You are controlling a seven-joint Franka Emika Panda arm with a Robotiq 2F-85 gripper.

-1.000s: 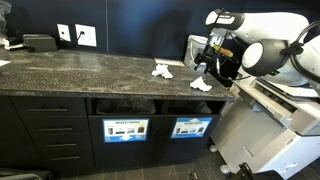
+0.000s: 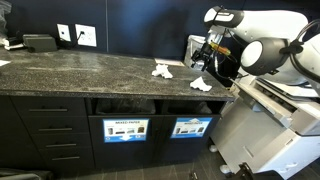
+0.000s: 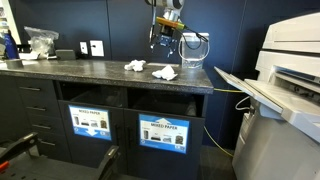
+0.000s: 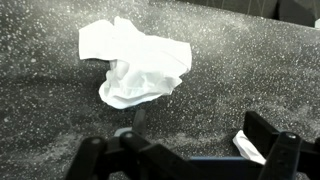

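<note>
Two crumpled white papers or cloths lie apart on the dark speckled counter. The front one (image 2: pixel 201 84) is near the counter's front edge and appears as a large white piece (image 4: pixel 140 62) at upper left in the wrist view. Farther back and left lies the other piece (image 2: pixel 162 71), probably the white scrap (image 4: pixel 248 147) partly covered by a finger at lower right in the wrist view. My gripper is open, its dark fingers spread wide and nothing between them. In exterior view 2 the gripper (image 3: pixel 164 40) hangs above the counter, clear of both pieces.
The counter (image 2: pixel 80 75) has wide bare room to the left. Below it are open bins with blue "mixed paper" signs (image 3: pixel 163 132). A white clear-looking bag (image 3: pixel 42 42) stands at the far left. Large pale equipment (image 3: pixel 285 100) is on the right.
The arm and gripper look nearly still, with at most a slight shift. Both white pieces lie in the same places.
</note>
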